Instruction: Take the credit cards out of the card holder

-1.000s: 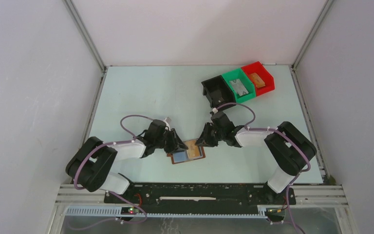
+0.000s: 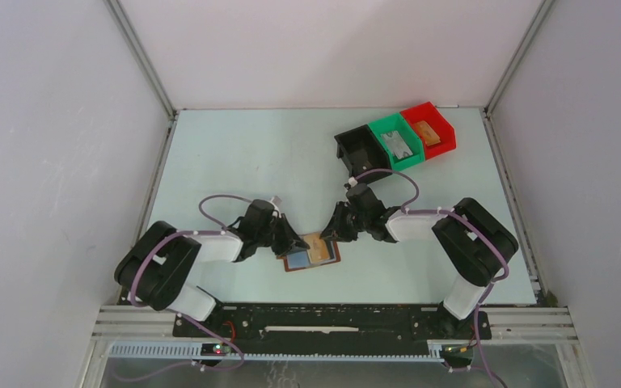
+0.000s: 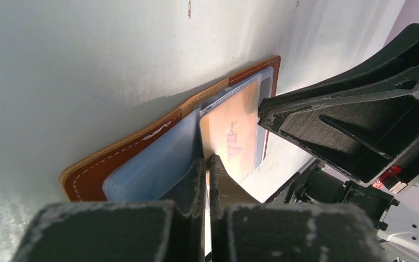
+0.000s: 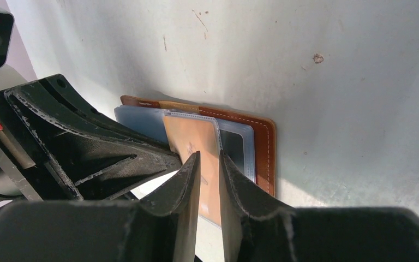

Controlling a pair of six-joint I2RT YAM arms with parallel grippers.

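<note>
The brown card holder (image 2: pixel 313 265) lies opened out on the table, with clear bluish pockets (image 3: pixel 142 169) on both sides. An orange card (image 3: pixel 233 131) stands tilted up at its middle, in or against a clear pocket leaf. My left gripper is shut at the card's left edge; nothing shows clearly between its fingertips. From the other side, my right gripper is part open over the card, its fingers (image 4: pixel 230 180) straddling the card's right edge (image 4: pixel 217 136). The card's lower part is hidden behind the fingers in both wrist views.
At the back right stand three joined bins: an empty-looking black one (image 2: pixel 348 145), a green one (image 2: pixel 386 124) holding a grey card, and a red one (image 2: pixel 445 129) holding an orange card. The table left of them is clear.
My left gripper has edged slightly down at the card. Its fingers closed at the left edge and missed the orange card. The right gripper has shifted a little left, closer to it. Holder and bins look unmoved.
</note>
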